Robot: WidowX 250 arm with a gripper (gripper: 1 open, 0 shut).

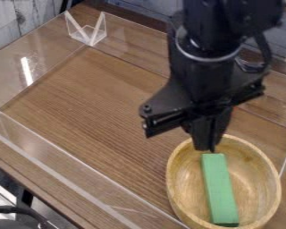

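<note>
My dark gripper [206, 141] fills the upper right of the camera view, just above the back of a round wooden bowl [186, 194]. Its fingers look shut, with nothing visible between them. A green bar [218, 190] lies lengthwise inside the bowl. The gripper hides much of the table behind it.
Bare wooden table [83, 125] spreads across the left and middle. A small clear rack [88, 29] stands at the back left. A dark cable curves at the lower left corner.
</note>
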